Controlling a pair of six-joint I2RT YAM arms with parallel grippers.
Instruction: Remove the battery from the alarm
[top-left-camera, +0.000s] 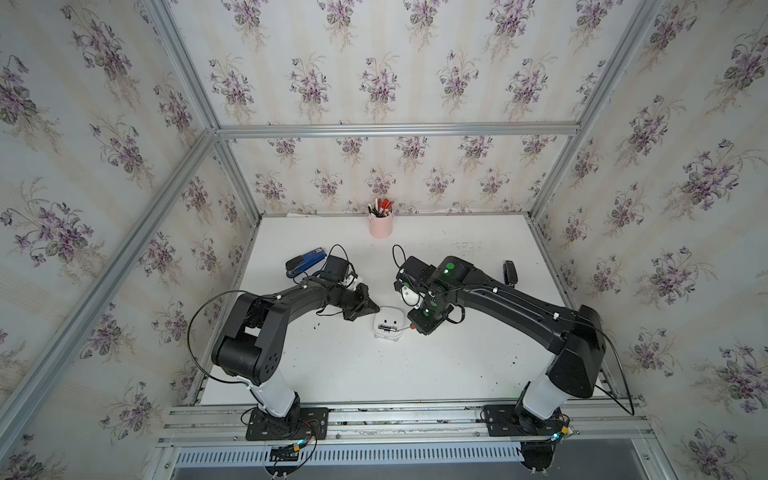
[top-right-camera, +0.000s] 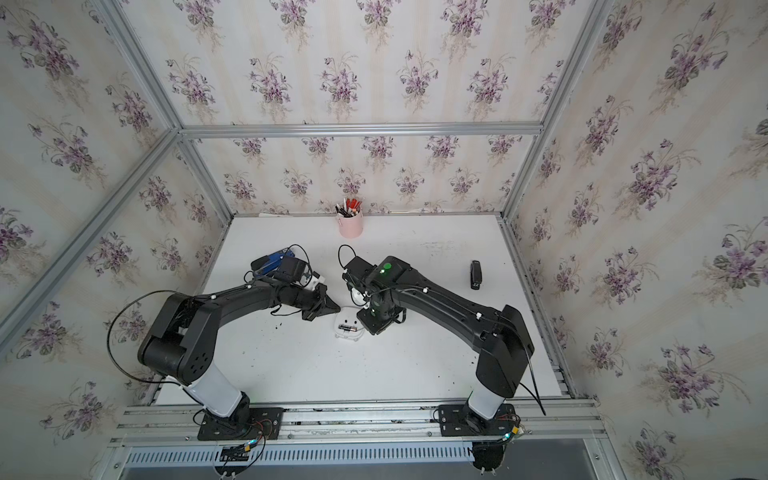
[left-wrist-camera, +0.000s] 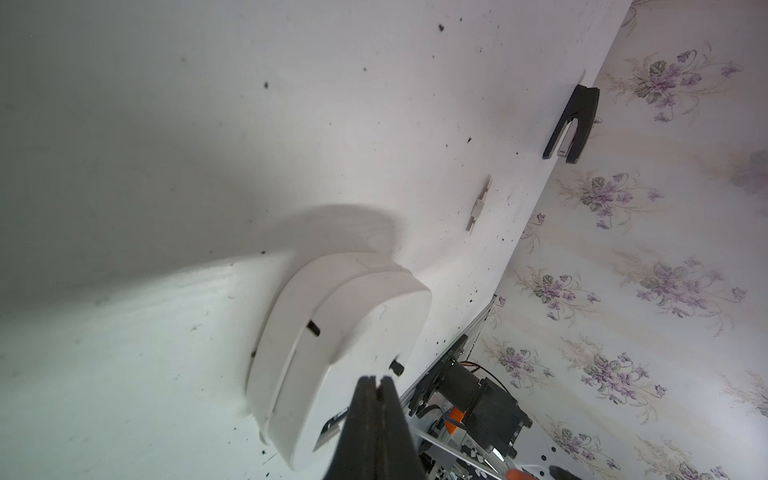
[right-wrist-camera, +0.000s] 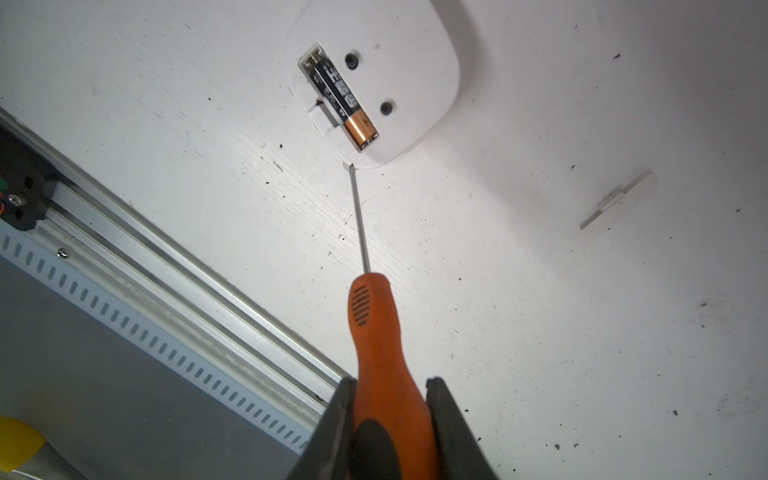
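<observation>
The white alarm (right-wrist-camera: 416, 64) lies on the table with its open battery slot facing up. One black-and-copper battery (right-wrist-camera: 340, 96) sits in that slot. My right gripper is shut on the orange handle of a screwdriver (right-wrist-camera: 376, 320), whose metal tip reaches the alarm's edge near the copper end of the battery; whether it touches is unclear. Beside the alarm, my left gripper is shut, nothing visible between its fingers, its tips over the alarm body (left-wrist-camera: 376, 320) in the left wrist view. A thin white battery cover (right-wrist-camera: 616, 200) lies loose on the table.
At the back stands a pink cup (top-left-camera: 381, 225) of pens. A blue-and-black object (top-left-camera: 305, 261) lies behind the left arm, and a black stapler (top-left-camera: 509, 273) is far right. The table's front is clear up to the metal rail (right-wrist-camera: 184, 272).
</observation>
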